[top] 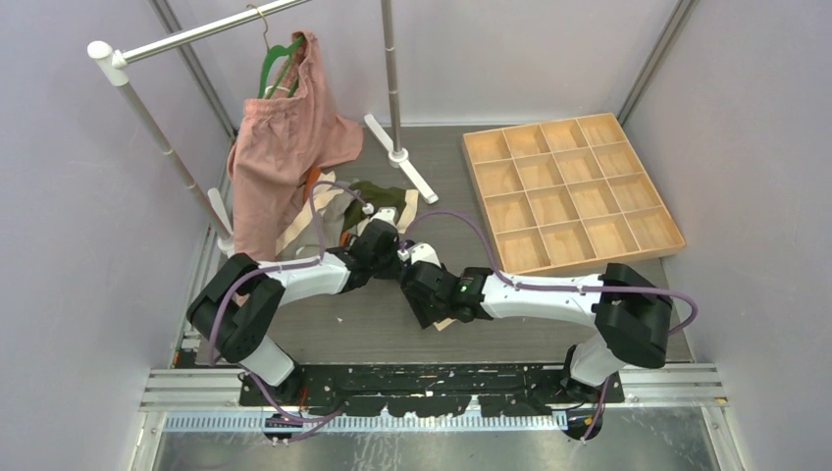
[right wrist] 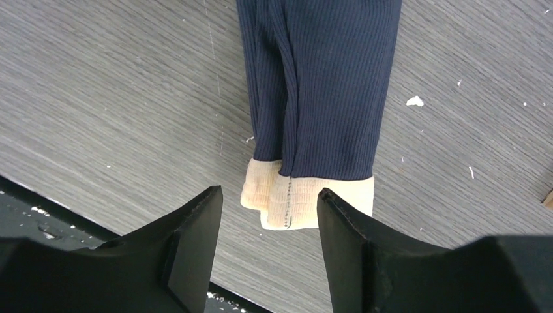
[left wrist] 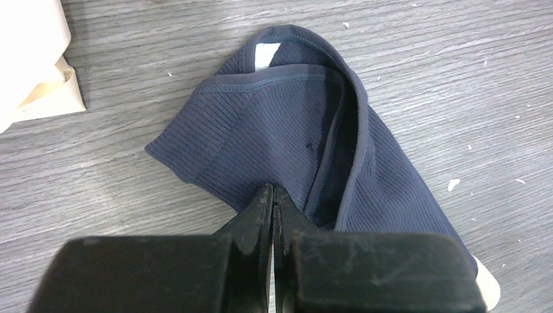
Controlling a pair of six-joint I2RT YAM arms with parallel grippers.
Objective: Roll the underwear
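The underwear is navy ribbed cloth [right wrist: 332, 98], folded into a narrow strip, with a cream band [right wrist: 300, 203] at one end. It lies on the grey table, mostly hidden under both arms in the top view. In the left wrist view its far end, a loosely folded navy part [left wrist: 261, 124] with a white tag [left wrist: 265, 55], spreads out in front of my left gripper. That gripper is shut, its tips at the cloth, and no fabric shows pinched between them. My right gripper stands open above the cream end, one finger on each side of part of it.
A wooden divided tray [top: 579, 196] with empty compartments stands at the right rear. Other clothes, including a dark green piece [top: 371, 203], are heaped behind my left arm. Pink trousers [top: 285, 147] hang from the rack at left. Bare table shows at the front left.
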